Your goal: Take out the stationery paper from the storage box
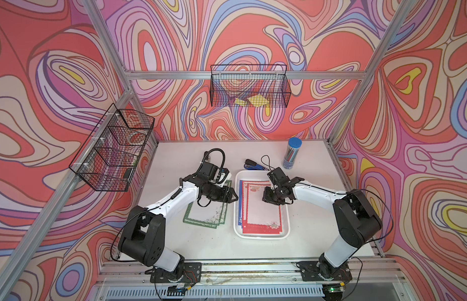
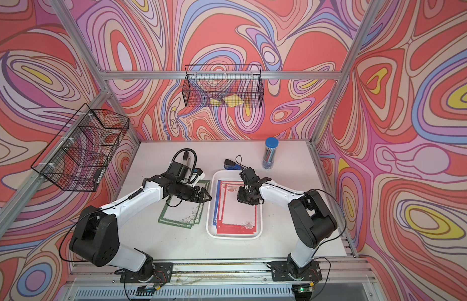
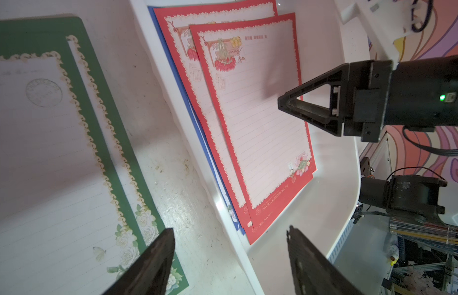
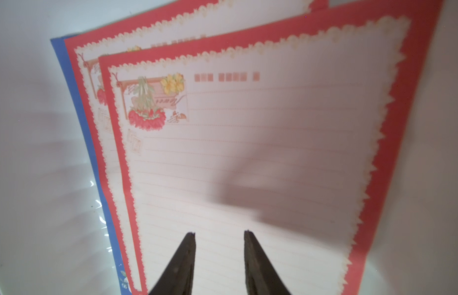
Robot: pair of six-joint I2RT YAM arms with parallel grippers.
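Observation:
The white storage box (image 1: 287,220) holds a fanned stack of red-bordered stationery paper (image 3: 268,127), with a blue-bordered edge (image 3: 177,73) showing along its left side. Over the box, above the upper right part of the top sheet, my right gripper is part open, nothing between its fingers. My left gripper hovers at the box's left rim, part open and empty. Beneath and left of it, outside the box, green-bordered sheets (image 1: 199,213) lie overlapped on the table.
A clear cylinder with a blue lid (image 1: 294,143) stands behind the box to the right. Close to the box's back rim lies a dark blue and black object (image 1: 254,164). Wire baskets (image 1: 250,90) hang at the back and left. The front table strip is clear.

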